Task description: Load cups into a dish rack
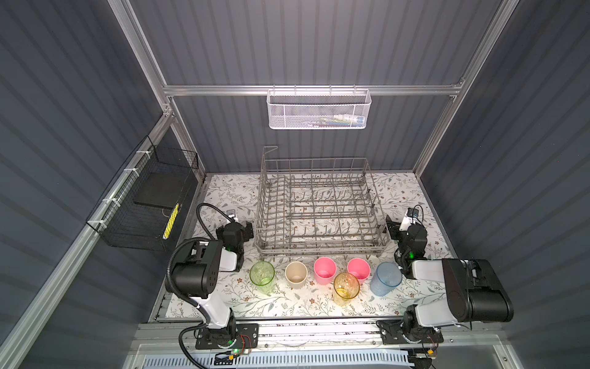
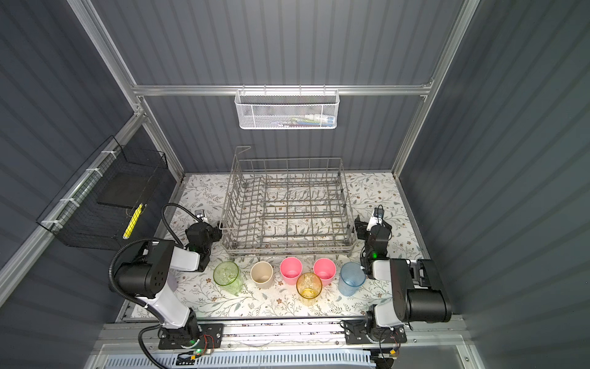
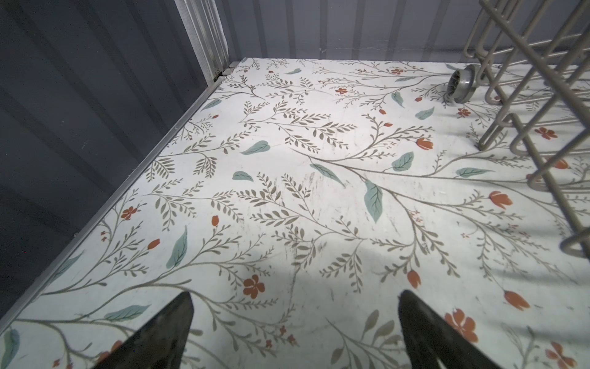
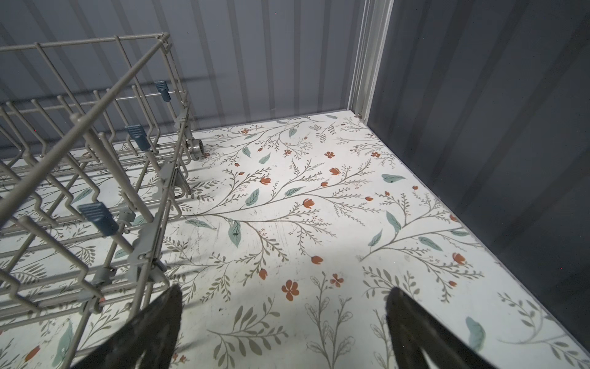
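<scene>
An empty metal dish rack [image 1: 319, 252] stands mid-table. Along its front edge are a green cup [image 1: 262, 276], a beige cup [image 1: 296, 275], two pink cups [image 1: 324, 270] [image 1: 358, 269], an amber cup [image 1: 346, 289] in front of them, and a blue cup [image 1: 386, 278]. My left gripper is open at the rack's left side, nothing between its fingers. My right gripper is open at the rack's right side, also empty. Neither wrist view shows a cup.
A white mesh basket [image 1: 317, 109] hangs on the back wall and a black wire basket [image 1: 141, 196] on the left wall. Bare table [image 4: 295, 233] lies between rack and side walls.
</scene>
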